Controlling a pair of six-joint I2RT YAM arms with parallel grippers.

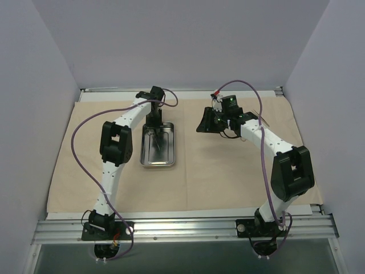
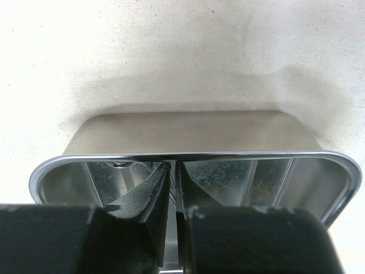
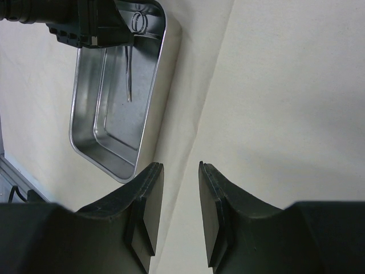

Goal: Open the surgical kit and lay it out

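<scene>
The metal tray (image 1: pixel 158 164) lies on the cloth left of centre. In the right wrist view, a slim ringed instrument (image 3: pixel 129 74) rests inside the tray, its rings near the far end. My left gripper points down at the tray's far end, over this instrument; its fingers are slightly apart. They cover part of the instrument, and no firm hold on it shows. My right gripper hovers over bare cloth to the right of the tray, open and empty.
Several thin instruments (image 1: pixel 261 117) lie on the cloth at the far right, partly behind the right arm. Bare cloth (image 1: pixel 228 177) fills the middle and front right. Grey walls bound the table on both sides and behind.
</scene>
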